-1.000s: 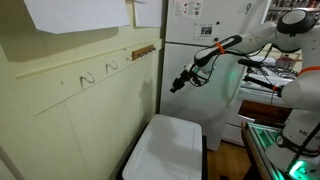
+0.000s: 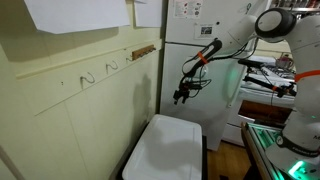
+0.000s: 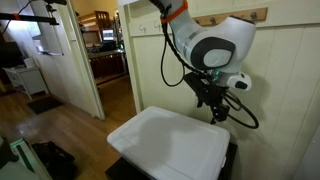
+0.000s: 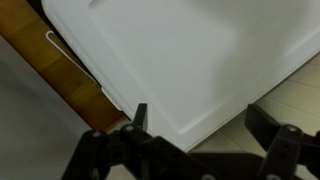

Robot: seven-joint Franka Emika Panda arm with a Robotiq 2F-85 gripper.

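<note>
My gripper (image 2: 181, 97) hangs in the air beyond the far end of a white, flat-topped lid or board (image 2: 170, 150), near the wall. In the wrist view the gripper is open, its dark fingers (image 4: 141, 116) wide apart with nothing between them. Below them lies the white surface (image 4: 180, 50), bare and rimmed with a raised edge. From the second exterior view, the same white top (image 3: 165, 140) is empty, with the gripper (image 3: 213, 110) above its wall-side end.
Metal hooks (image 2: 88, 77) and a wooden hook strip (image 2: 143, 51) are fixed to the cream wall. A white refrigerator (image 2: 190, 60) stands behind the gripper. A thin white wire (image 4: 65, 50) shows over the wooden floor (image 4: 45, 60) beside the white top.
Over the last second my gripper has come down and shifted slightly right in exterior view 1. The white top has stayed where it was.
</note>
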